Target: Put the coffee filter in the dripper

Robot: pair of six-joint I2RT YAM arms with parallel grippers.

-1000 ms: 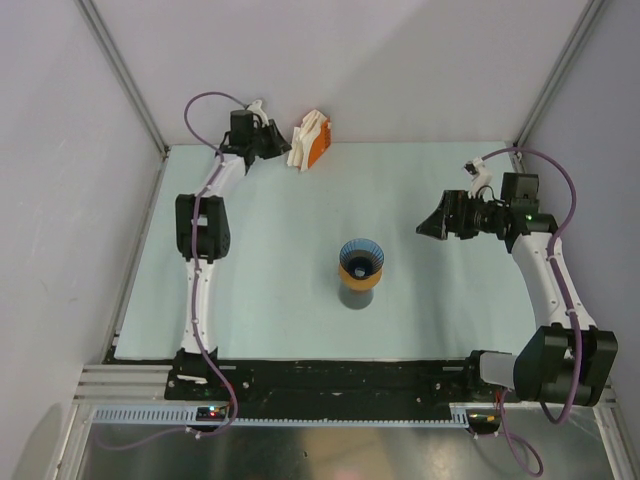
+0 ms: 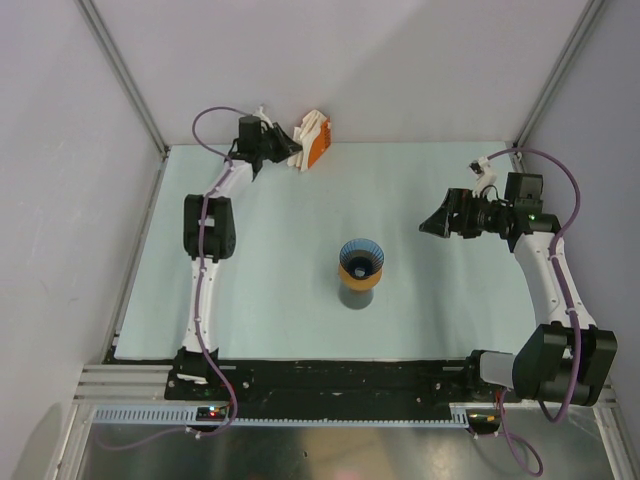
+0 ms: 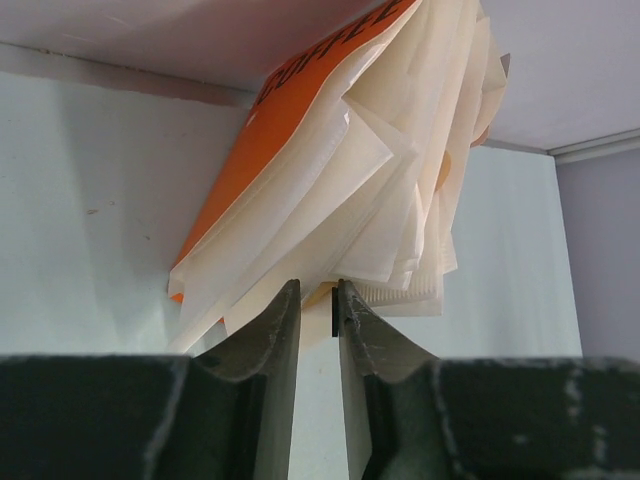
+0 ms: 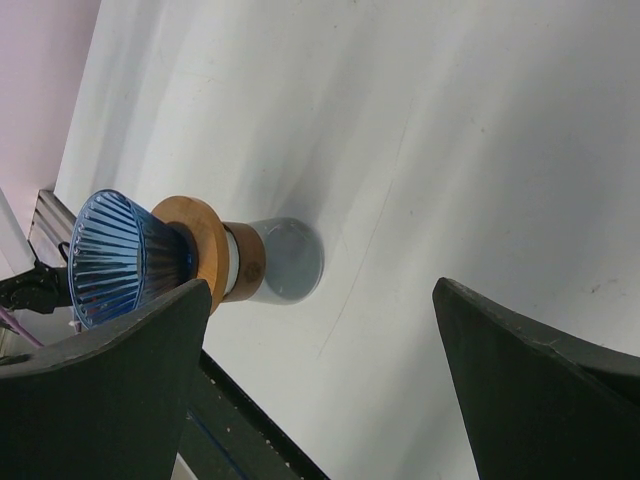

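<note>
A stack of cream paper filters (image 2: 306, 140) in an orange bag (image 2: 321, 143) leans at the back wall, filling the left wrist view (image 3: 380, 200). My left gripper has its fingertips at the lower edge of the filters, a narrow gap between them; whether paper is between them is unclear. The dripper (image 2: 360, 262), a blue ribbed cone on a wooden collar, sits on a glass vessel (image 4: 288, 260) near the table's middle. My right gripper is open and empty, to the right of the dripper.
The pale table (image 2: 270, 300) is mostly clear around the dripper. Walls border it at the back and both sides; a dark strip runs along the front edge.
My left gripper has moved slightly right and down in the top view, toward the filters. The dripper stands as before, and the right arm is almost unmoved.
</note>
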